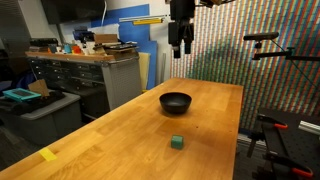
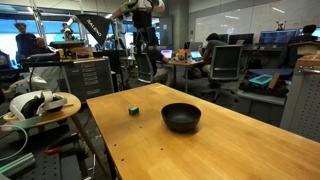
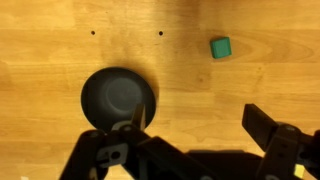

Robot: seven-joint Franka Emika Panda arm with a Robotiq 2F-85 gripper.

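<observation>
A small green cube [image 1: 177, 142] rests on the wooden table [image 1: 110, 130]; in the wrist view the cube [image 3: 221, 48] lies at the upper right. The round black bowl [image 1: 175, 103] stands on the table too, and the wrist view shows the bowl [image 3: 118, 98] from above at the left, empty and partly covered by a finger. High over the table hangs my gripper [image 1: 182, 50], clear of both. Its fingers [image 3: 262, 127] are spread wide in the wrist view, with only air between them. The second exterior view shows the cube [image 2: 134, 111] apart from the bowl [image 2: 181, 118].
A yellow tape mark [image 1: 48, 154] is stuck near the table's left end. Beyond the table stand drawer cabinets [image 1: 85, 82] and a striped curtain [image 1: 222, 60]. Most of the tabletop is bare.
</observation>
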